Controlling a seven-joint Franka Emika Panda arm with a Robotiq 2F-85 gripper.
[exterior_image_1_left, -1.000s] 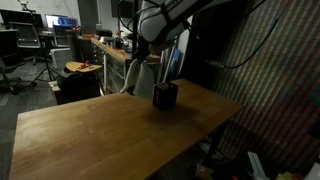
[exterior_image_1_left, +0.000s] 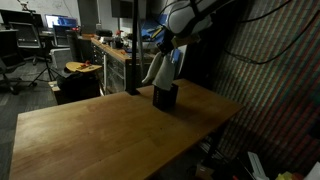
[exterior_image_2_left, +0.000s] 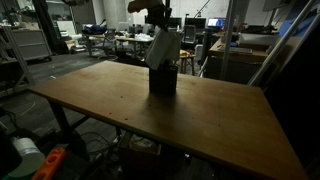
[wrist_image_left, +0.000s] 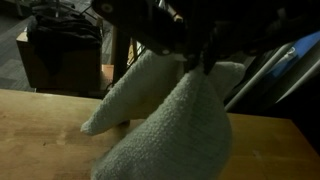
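A pale grey-white cloth (wrist_image_left: 170, 130) hangs from my gripper, pinched at its top and draping downward in folds in the wrist view. In exterior view 1 the cloth (exterior_image_1_left: 160, 68) falls over a black box (exterior_image_1_left: 166, 96) on the wooden table. From the other side, the cloth (exterior_image_2_left: 164, 48) reaches the top of the black box (exterior_image_2_left: 162, 80); whether its lower end is inside the box cannot be told. My gripper (exterior_image_1_left: 162, 44) stays above the box, shut on the cloth. The fingertips are dark and partly hidden.
The wooden table (exterior_image_1_left: 90, 135) is bare in front of and beside the box. A dark post (exterior_image_1_left: 132, 50) rises behind the table. Chairs and desks stand farther back, away from the tabletop.
My gripper has moved right in exterior view 1, carrying the cloth from left of the black box to over it. The box has stayed in place.
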